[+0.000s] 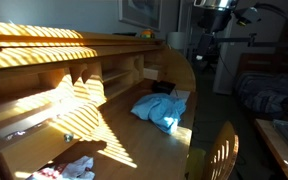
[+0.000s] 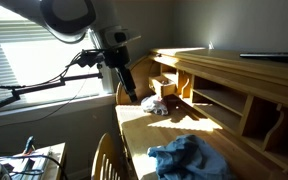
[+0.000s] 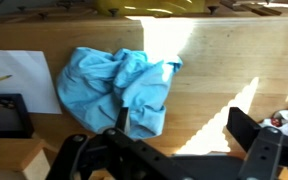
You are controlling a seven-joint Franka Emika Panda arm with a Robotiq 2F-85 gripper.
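A light blue cloth (image 3: 119, 88) lies crumpled on the wooden desk; it also shows in exterior view 1 as a blue heap (image 1: 160, 110) toward the desk's far end, and in exterior view 2 as a blue bundle (image 2: 189, 158) near the bottom edge. High above the desk hangs my gripper, its two fingers spread wide with nothing between them. In the wrist view the left fingers (image 3: 112, 140) overlap the cloth's lower edge in the picture, but the gripper is well clear of it. Exterior view 2 shows the gripper (image 2: 130, 88) pointing down.
A white and reddish cloth (image 1: 66, 170) lies at the desk's other end. Beyond the blue cloth are a dark object (image 1: 163, 87) and a white paper (image 3: 19, 80) with a pencil. Cubbyholes line the back; a wooden chair (image 1: 222, 155) stands in front. Sunlit desktop between the cloths is bare.
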